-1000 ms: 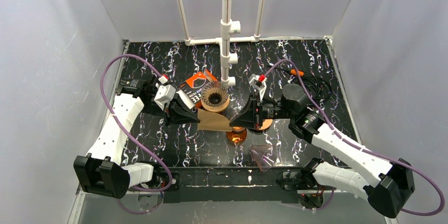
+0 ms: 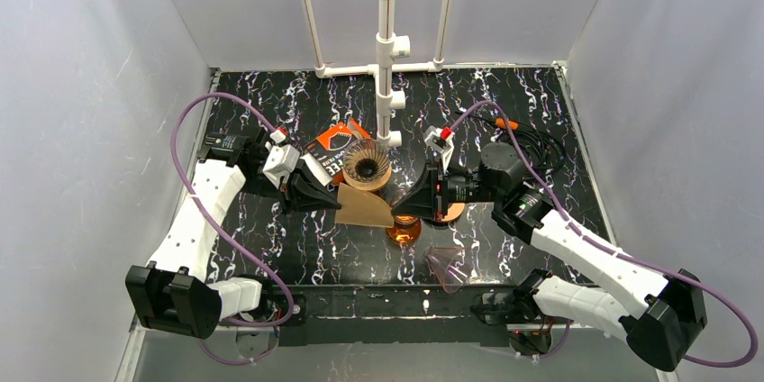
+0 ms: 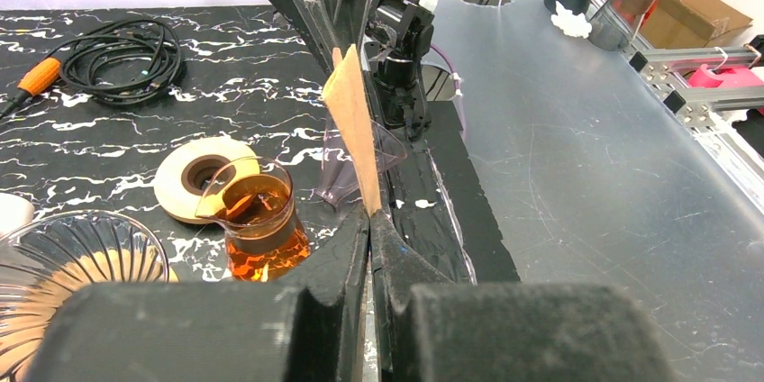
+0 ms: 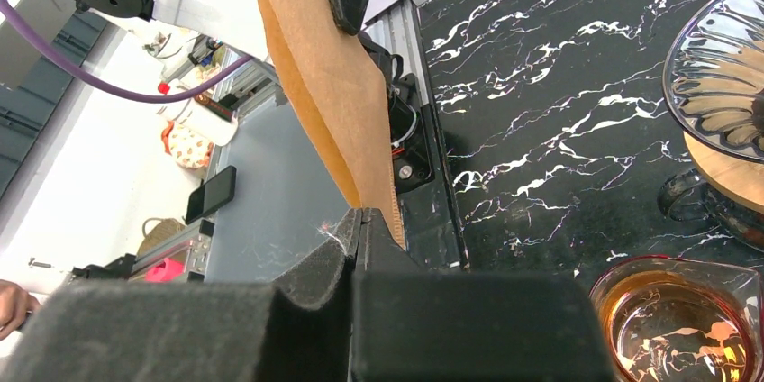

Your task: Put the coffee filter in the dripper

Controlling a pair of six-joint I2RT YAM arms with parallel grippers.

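Note:
A brown paper coffee filter [image 2: 363,207] hangs in the air between the two grippers, in front of the glass dripper [image 2: 368,151]. My left gripper is shut on one edge of the filter, which rises from its fingertips in the left wrist view. At the filter's opposite side is my right gripper, its fingers shut; the paper passes by the tips, and no paper clearly shows between them. The filter's layers gape slightly along one side in the right wrist view. The ribbed dripper, with a wooden collar, looks empty from above.
A glass beaker of amber liquid [image 3: 261,224] stands below the right gripper, near a roll of tape. A clear plastic cone [image 2: 448,267] lies near the front edge. An orange box [image 2: 330,148] and coiled black cable [image 2: 546,150] are further back.
Both arms stay almost still. The filter's upper edge has changed shape slightly, now curving down toward the right gripper where it was flatter a second ago.

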